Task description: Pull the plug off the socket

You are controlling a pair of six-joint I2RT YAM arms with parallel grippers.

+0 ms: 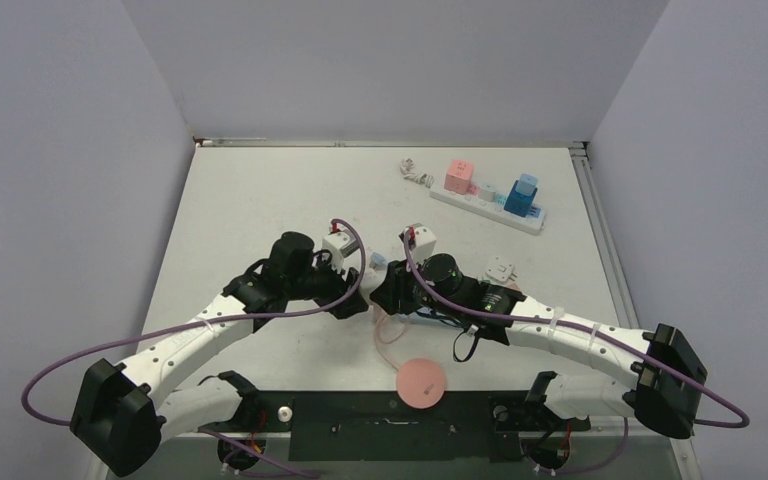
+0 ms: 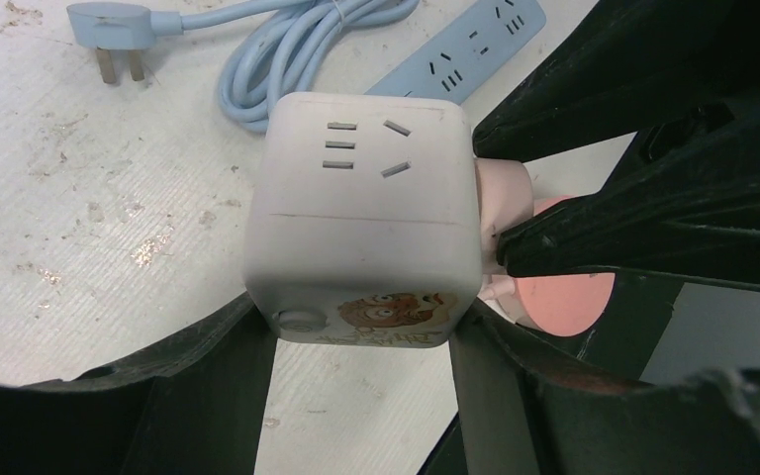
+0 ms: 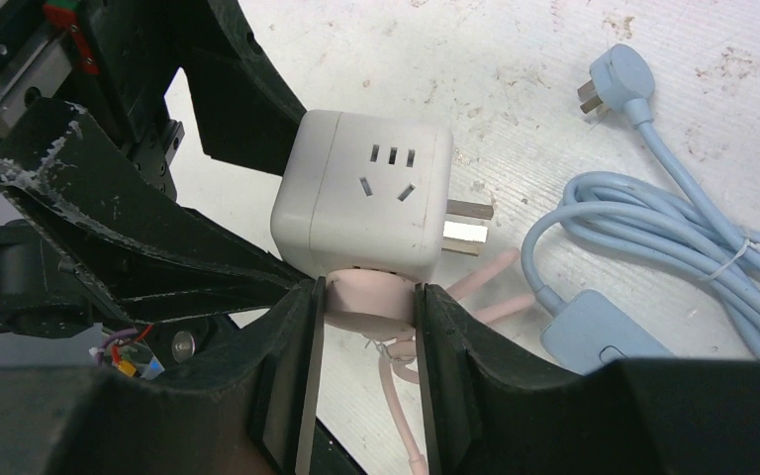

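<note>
In the left wrist view, a white cube socket (image 2: 366, 188) with slots on top and a cartoon picture on its front is clamped by my left gripper. A round pink plug (image 2: 503, 203) sits against the cube's side, no clear gap showing. My right gripper is shut on that pink plug (image 3: 371, 295) in the right wrist view. Two metal prongs (image 3: 467, 223) stick out of another face of the white cube (image 3: 366, 188). From above, the two grippers meet near the table's middle, mostly hiding the plug.
A light blue cable (image 2: 292, 59) lies coiled by a blue power strip (image 2: 465, 49). At the back right stands a white strip (image 1: 485, 205) bearing pink and blue cubes. A pink disc (image 1: 421, 384) lies at the front edge. The table's left side is clear.
</note>
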